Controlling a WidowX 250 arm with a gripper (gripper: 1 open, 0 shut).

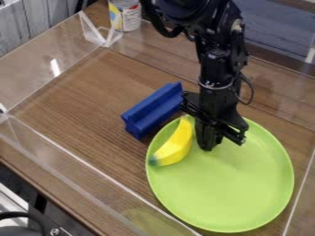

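A yellow banana-like object [172,145] lies on the left part of a green plate [240,189]. My black gripper [209,134] is low over the plate's upper edge, just right of the yellow object's upper end. Its fingertips are dark and overlap, so I cannot tell how wide it stands or whether anything is between them.
A blue block [150,112] lies just left of the plate on the wooden table [80,111]. A can [124,14] stands at the back left. The table's left half is clear.
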